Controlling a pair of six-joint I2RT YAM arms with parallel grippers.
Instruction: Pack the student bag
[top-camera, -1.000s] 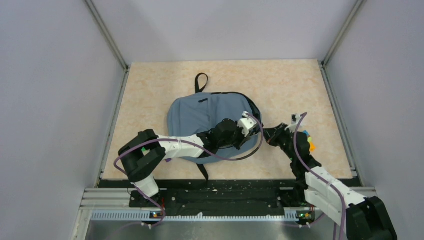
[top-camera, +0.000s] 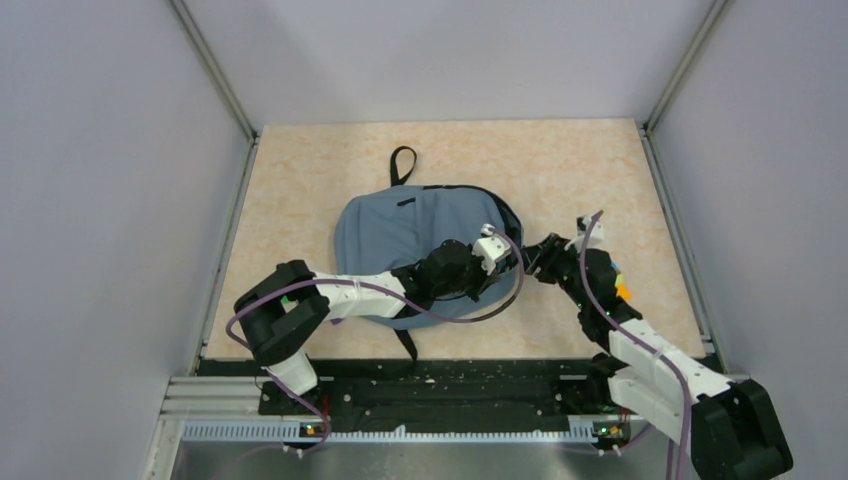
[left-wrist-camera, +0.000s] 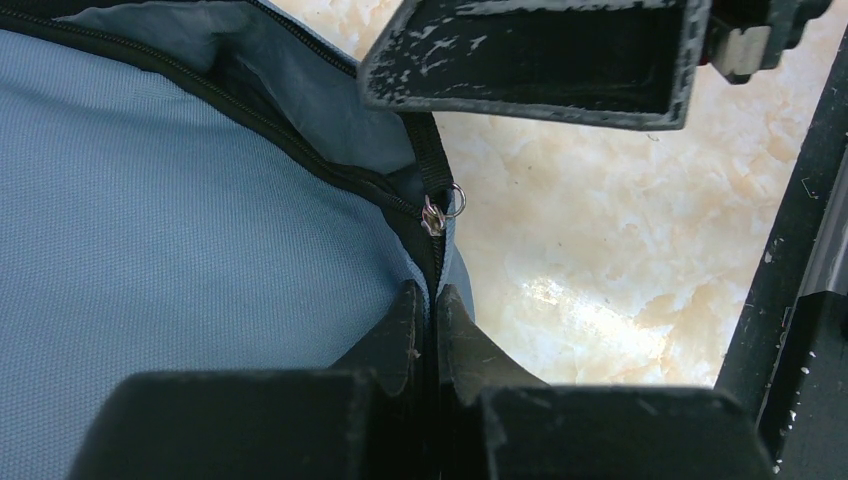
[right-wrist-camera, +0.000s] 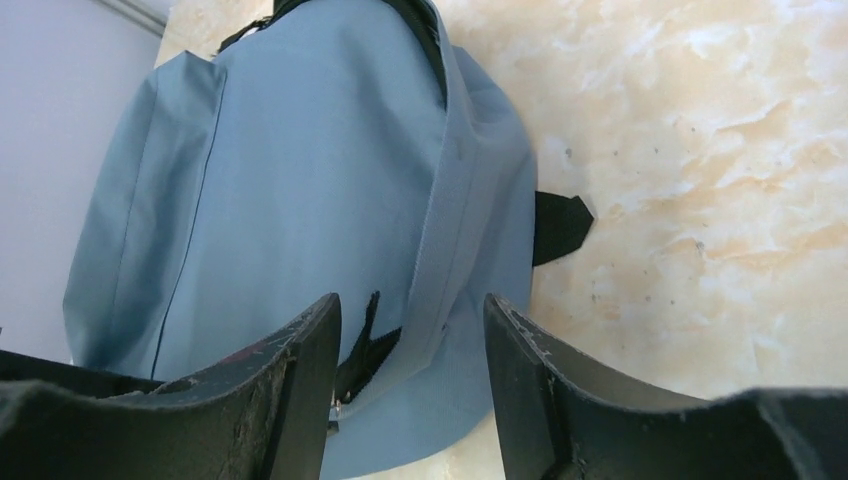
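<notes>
A blue-grey bag (top-camera: 375, 235) with black zipper trim lies on the table, its mouth partly unzipped toward the right. My left gripper is shut on the bag's edge, just below a metal zipper pull (left-wrist-camera: 433, 217). The zipper above that pull stands apart, showing the grey lining (left-wrist-camera: 330, 120). Off the bag's right side, my right gripper is open, and nothing is held between its fingers. One black right finger (left-wrist-camera: 530, 60) looms above the zipper pull in the left wrist view. Whatever is inside the bag is hidden.
Small coloured items, one orange (top-camera: 623, 291), sit partly hidden behind the right arm. A purple item (top-camera: 336, 321) shows by the left arm. A black strap loop (top-camera: 403, 165) sticks out behind the bag. The table's back right is clear.
My right gripper's fingers have spread from shut to open, and its arm has shifted slightly toward the back. The left gripper and the bag have barely moved.
</notes>
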